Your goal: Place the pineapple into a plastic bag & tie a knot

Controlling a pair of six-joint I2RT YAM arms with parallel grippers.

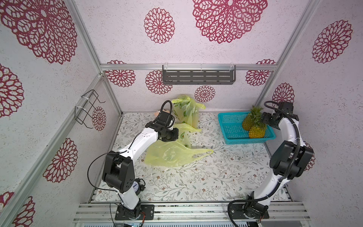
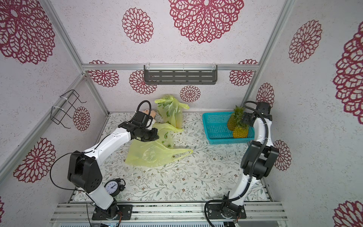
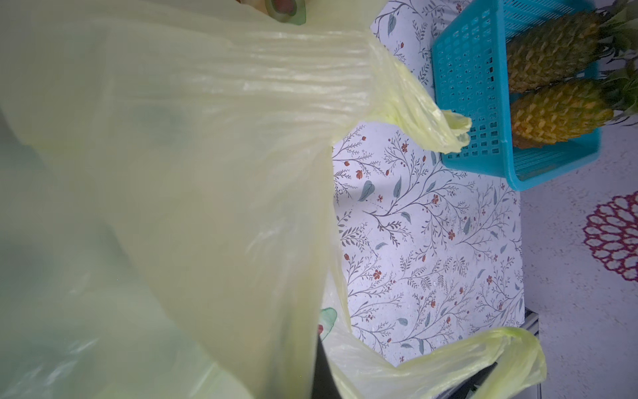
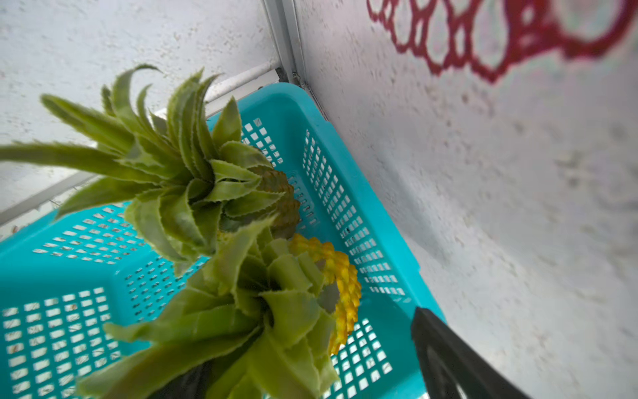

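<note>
Two pineapples stand in the right part of the blue basket [image 1: 231,141], the nearer pineapple [image 1: 257,132] and, behind it, the other pineapple [image 1: 247,122]. In the right wrist view, my right gripper is part open over the basket's right side, with the leafy crown of the nearer pineapple [image 4: 343,286] between its fingers; they do not grip tightly in view. A flat yellow plastic bag [image 1: 166,157] lies left of centre on the table. My left gripper [image 1: 174,135] is shut at the bag's upper part, and yellow film fills much of the left wrist view, covering its fingertips.
A second, filled yellow bag [image 1: 187,109] stands upright against the back wall. A small dial clock [image 2: 112,186] sits near the left arm's base. The table is clear between the bag and basket. The right wall stands close to my right gripper.
</note>
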